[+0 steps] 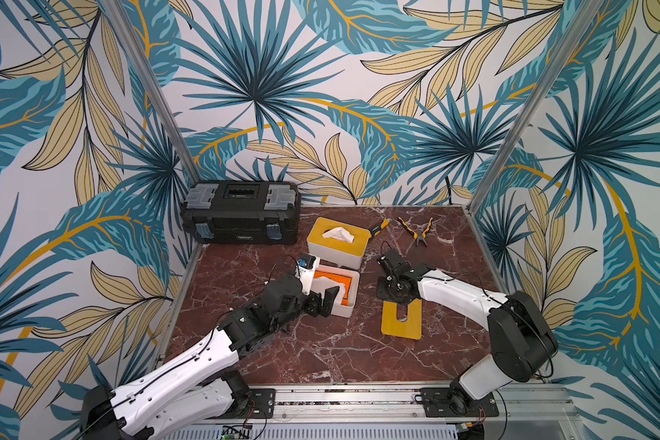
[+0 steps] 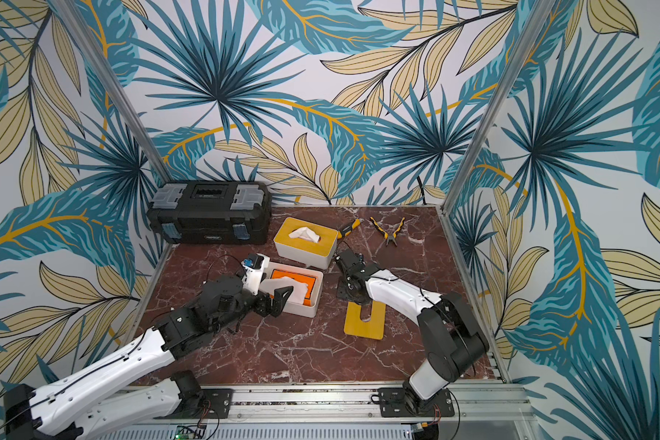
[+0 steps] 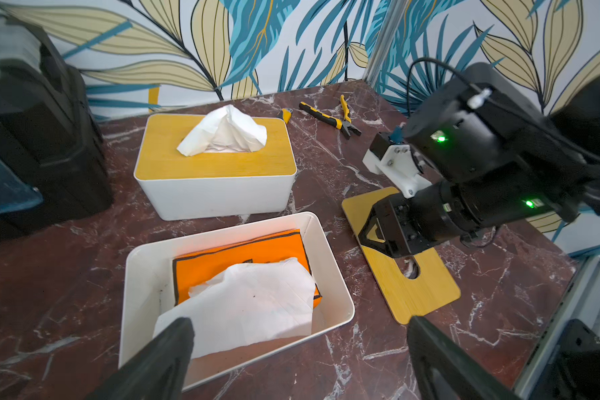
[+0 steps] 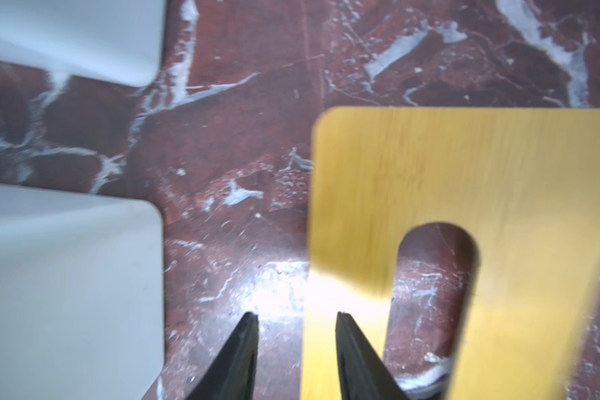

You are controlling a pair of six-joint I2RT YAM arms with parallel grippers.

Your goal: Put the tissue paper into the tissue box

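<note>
The open white tissue box (image 3: 336,293) stands in the middle of the table without its lid. Inside it, an orange pack (image 3: 246,252) lies under white tissue paper (image 3: 253,303), which spreads over its front part. My left gripper is wide open at the box's near side, holding nothing. The yellow wooden lid (image 4: 353,173), with a slot in it, lies flat on the table right of the box. Above the lid's left edge, my right gripper is partly open. The lid's edge shows in the gap between its fingers, not clamped.
Behind the open box stands a second tissue box (image 1: 337,248) with a yellow lid and tissue sticking out. A black toolbox (image 1: 240,212) is at the back left. Pliers (image 1: 416,231) and a yellow-handled tool (image 1: 379,228) lie at the back. The front of the table is clear.
</note>
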